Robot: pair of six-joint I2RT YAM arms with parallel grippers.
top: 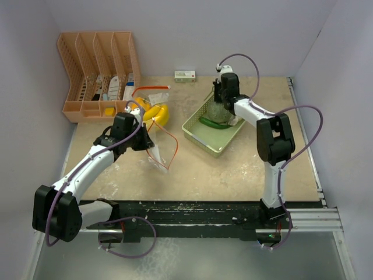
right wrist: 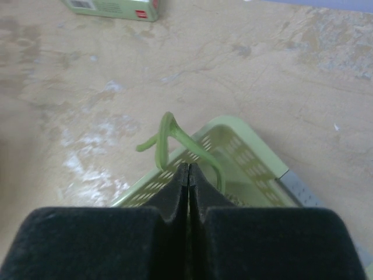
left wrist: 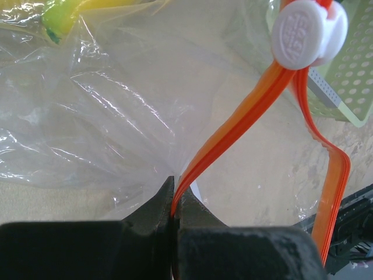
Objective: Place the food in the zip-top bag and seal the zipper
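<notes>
A clear zip top bag [top: 157,157] [left wrist: 105,99] with an orange zipper and white slider [left wrist: 294,35] hangs at my left gripper [top: 145,140], which is shut on its edge at the zipper. Yellow food, apparently bananas [top: 157,114] [left wrist: 70,14], lies behind it. My right gripper [top: 217,90] is shut over the back of the green basket [top: 201,140] [right wrist: 256,146], with a pale green curved strip [right wrist: 166,137] just beyond its fingertips; whether they touch cannot be told. A cucumber [top: 210,123] and a leafy green item [top: 218,111] lie in the basket.
A peach organizer [top: 87,52] stands at back left, with another orange-edged bag [top: 157,96] near it. A small box [top: 185,76] [right wrist: 116,7] lies at the back. The front middle of the table [top: 210,178] is clear.
</notes>
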